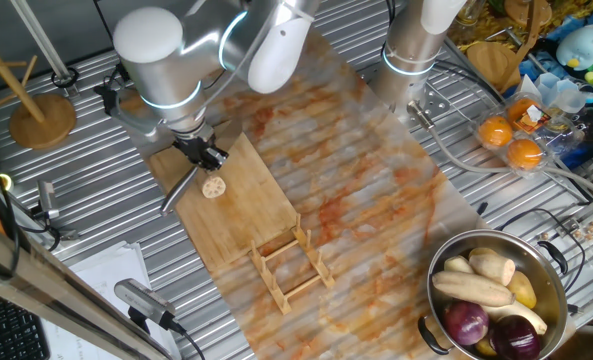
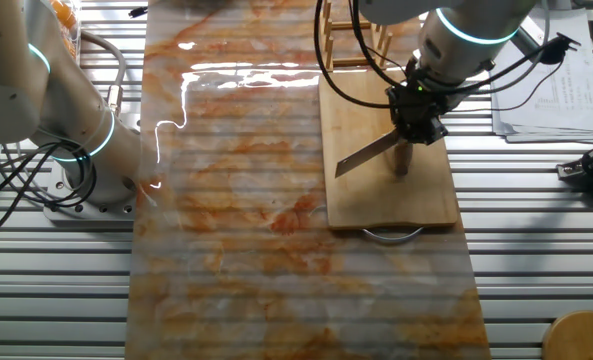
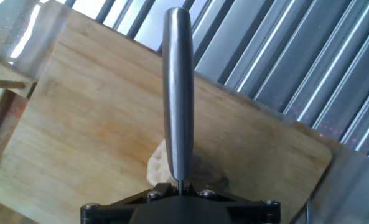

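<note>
A knife is gripped in my gripper [image 1: 212, 158], its silver handle [image 1: 179, 192] sticking out to one side. In the wrist view the knife's handle [image 3: 178, 93] rises from between the fingers. Exterior view 2 shows the knife's broad blade [image 2: 364, 153] on the other side of the gripper [image 2: 417, 112], over the wooden cutting board [image 2: 376, 208]. A cut piece of lotus root [image 1: 213, 188], with holes in its face, lies on the board beside the gripper. Whether the blade touches the lotus root [image 3: 157, 165] I cannot tell.
A small wooden rack [image 1: 288, 268] stands at one end of the board. A steel pot [image 1: 438, 300] with several potatoes and purple vegetables sits farther off. Orange fruits [image 1: 524, 153] in clear packaging lie beyond my arm's base. Much of the marbled mat [image 1: 376, 230] is bare.
</note>
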